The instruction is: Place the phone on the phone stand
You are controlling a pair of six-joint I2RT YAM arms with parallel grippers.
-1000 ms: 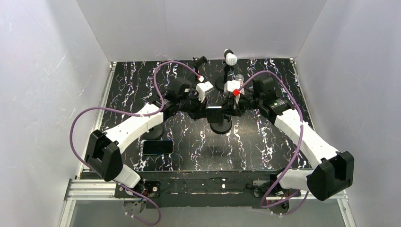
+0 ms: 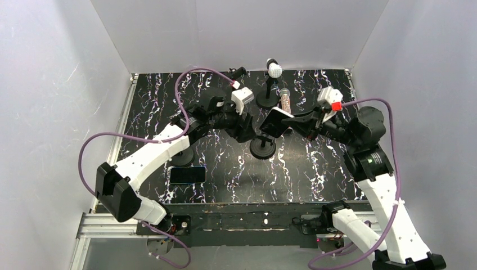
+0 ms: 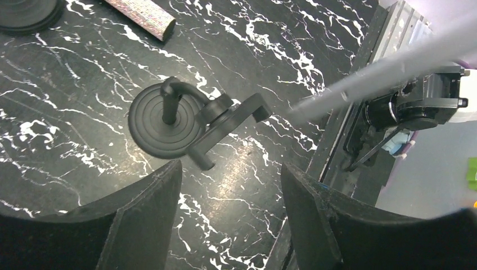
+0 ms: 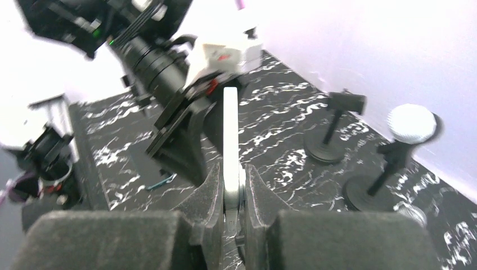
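Note:
My right gripper [image 2: 298, 122] is shut on a phone [image 2: 274, 121], held tilted above the phone stand [image 2: 262, 148]. In the right wrist view the phone [image 4: 230, 146] shows edge-on between the fingers. In the left wrist view the stand's cradle [image 3: 228, 126] is empty, and a blurred pale edge passes over it at upper right. My left gripper [image 2: 244, 131] is open with nothing between its fingers, just left of the stand.
A second phone [image 2: 188, 175] lies front left near a dark round base [image 2: 182, 157]. At the back stand a microphone [image 2: 274, 71] and another dark stand [image 4: 323, 148], and a cylinder [image 2: 285, 99] lies on its side.
My right gripper has moved right with the phone, which has gone from lying low over the stand to tilted and farther right. The left arm has shifted slightly.

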